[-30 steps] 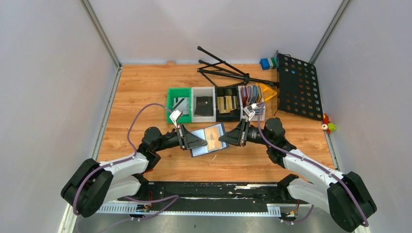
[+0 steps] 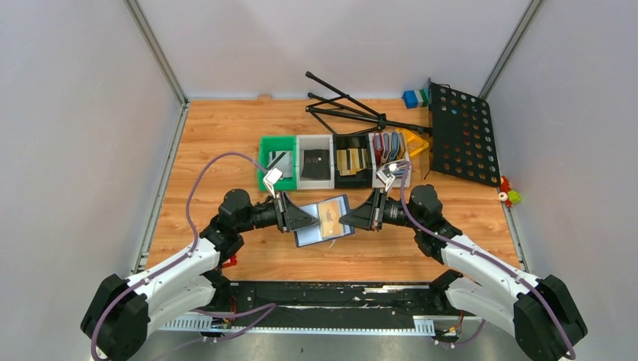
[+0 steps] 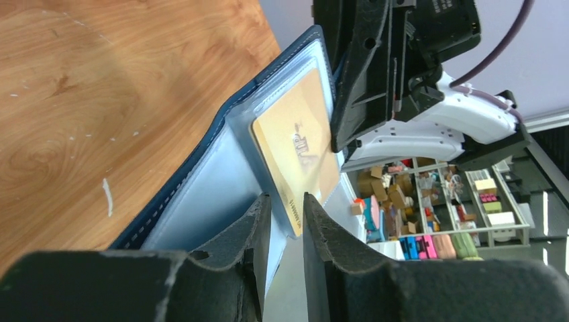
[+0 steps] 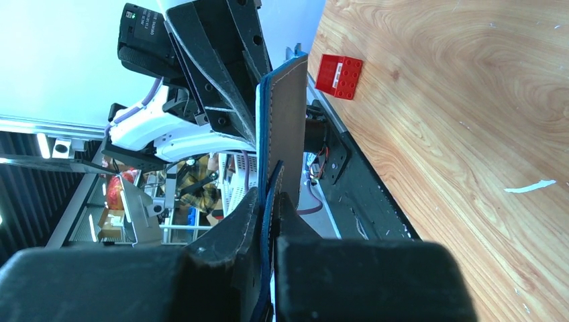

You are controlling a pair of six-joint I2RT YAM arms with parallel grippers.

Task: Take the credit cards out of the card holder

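The open card holder (image 2: 306,231), dark blue outside with light blue inner pockets (image 3: 201,194), is held between the arms above the table. A tan card (image 3: 298,147) sits in its pocket. My right gripper is shut on the holder's edge, seen edge-on in the right wrist view. My left gripper is open at the other side, its fingertips at the lower edge of the tan card; whether they touch it is unclear.
Behind are a row of bins (image 2: 314,139) in green, white and black, holding cards and other items, a black stand (image 2: 346,113) and a perforated panel (image 2: 463,158). A red block (image 4: 342,77) lies near the table's front edge.
The left arm's rear joints have swung outward and forward slightly, while its gripper stays at the holder. The holder has shifted very slightly toward the front.
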